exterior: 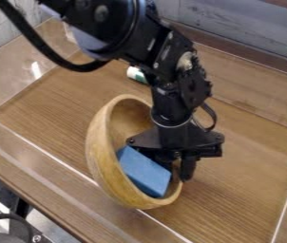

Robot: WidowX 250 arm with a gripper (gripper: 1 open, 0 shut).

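Note:
A wooden bowl [105, 155] is tipped toward the right in the middle of the counter, with a blue block [145, 173] lying inside it. My black gripper [172, 163] is down over the bowl's right side, beside the upper end of the block. Its fingertips are partly hidden, so whether they grip anything cannot be seen.
A small white and green cylinder [135, 73] lies behind the arm. The wooden counter [248, 190] is clear at right and at upper left. A white wall [241, 38] runs along the back, and clear edge strips border the near left and right.

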